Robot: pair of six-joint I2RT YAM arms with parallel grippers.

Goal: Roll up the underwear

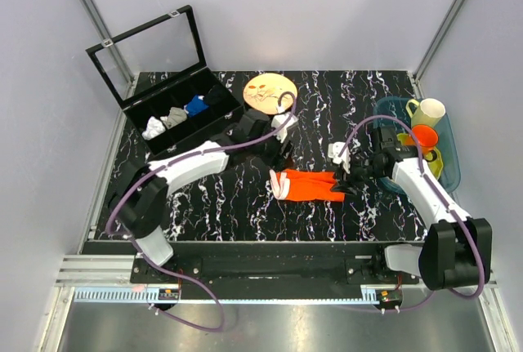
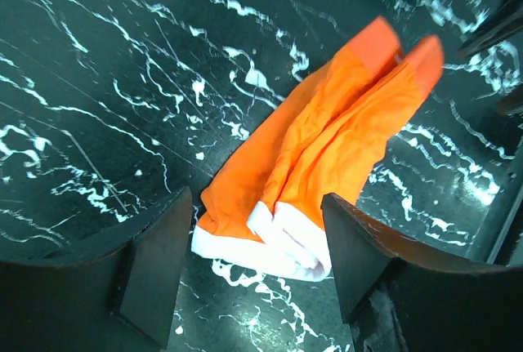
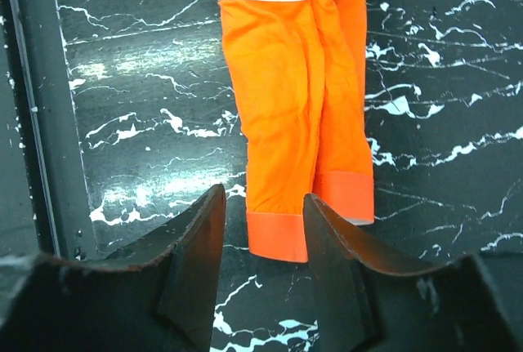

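Observation:
The orange underwear lies on the black marbled tabletop, folded lengthwise into a strip with its white waistband toward the left and its darker orange cuffs toward the right. Above the waistband end, my left gripper has its fingers parted with no cloth between the fingers. Over the cuff end my right gripper stands open, one cuff showing beyond the gap between its fingertips; whether it touches the cloth is hard to tell.
An open black box holding several rolled cloths stands at the back left. Near the back edge lies a round decorated plate. A teal basket with cups sits at the right. The front left tabletop is bare.

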